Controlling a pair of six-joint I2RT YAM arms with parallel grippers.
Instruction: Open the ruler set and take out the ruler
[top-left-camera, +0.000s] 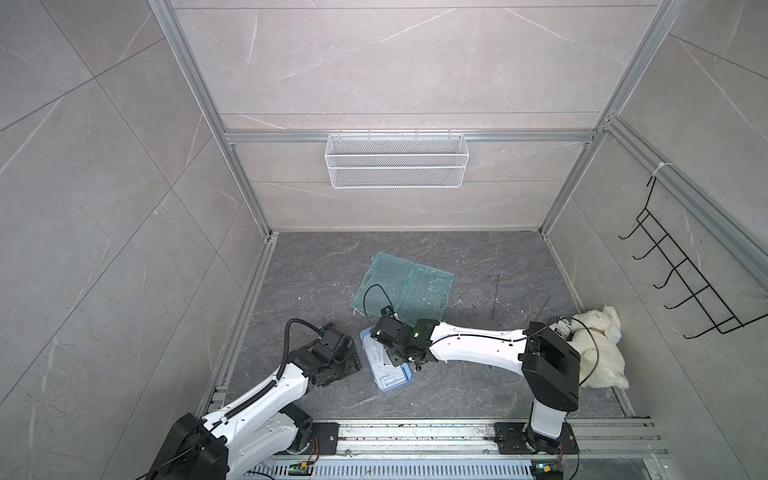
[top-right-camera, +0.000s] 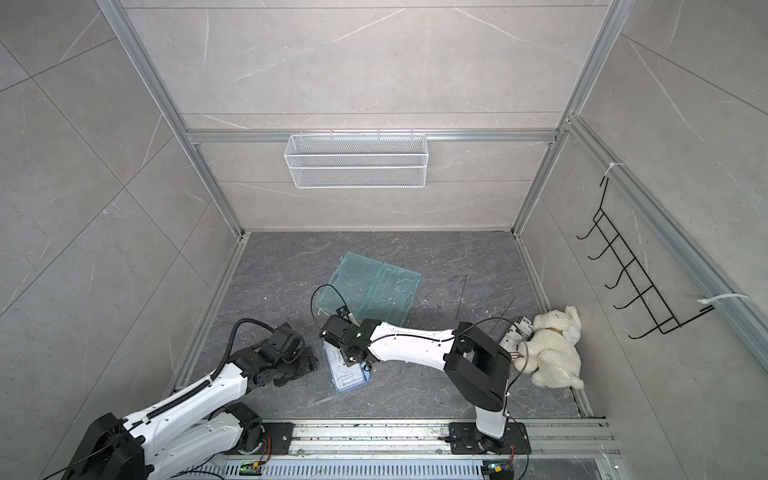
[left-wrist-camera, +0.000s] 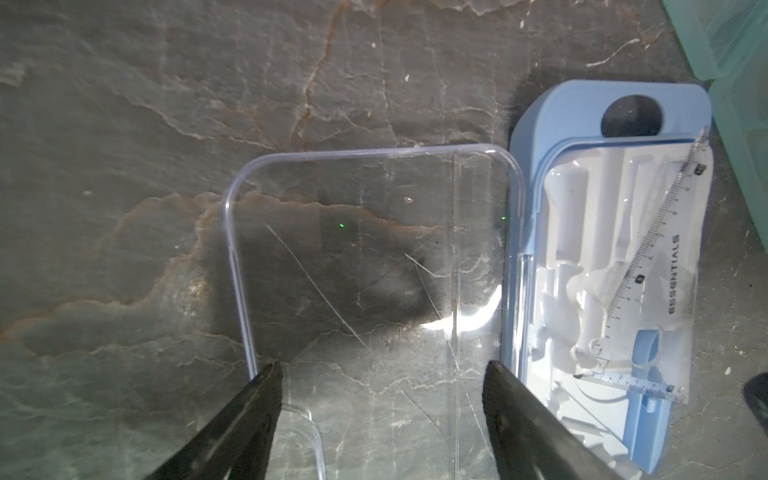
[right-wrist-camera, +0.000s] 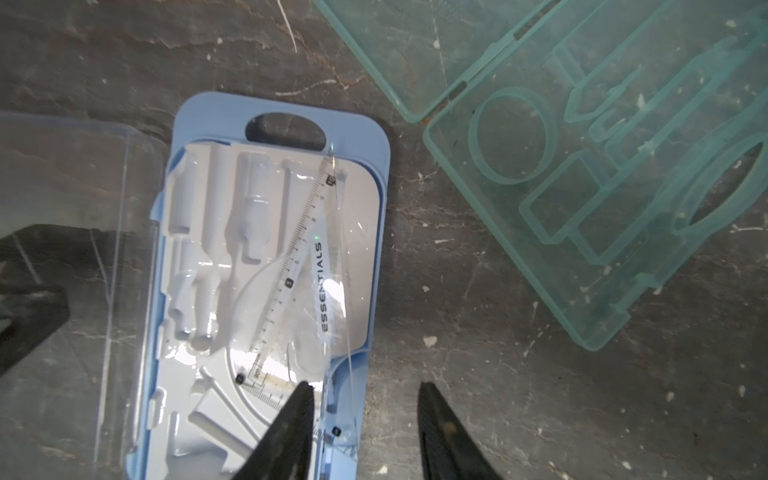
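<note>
The blue ruler set case (right-wrist-camera: 272, 112) lies open, its clear lid (left-wrist-camera: 372, 152) folded out to the left and its white tray (left-wrist-camera: 564, 208) exposed. A clear set square with a scale (right-wrist-camera: 284, 288), marked ESSENTIALS, lies loose at a slant over the tray. My left gripper is over the clear lid, fingers apart with nothing visible between them. My right gripper hangs over the lower right part of the case, fingers apart, one over the set square's edge; I see nothing held.
An open translucent teal case (top-right-camera: 368, 288) lies behind the blue case. A white plush toy (top-right-camera: 552, 352) sits at the right wall. A wire basket (top-left-camera: 396, 160) hangs on the back wall, a black hook rack (top-left-camera: 680, 272) on the right. Floor at the back left is clear.
</note>
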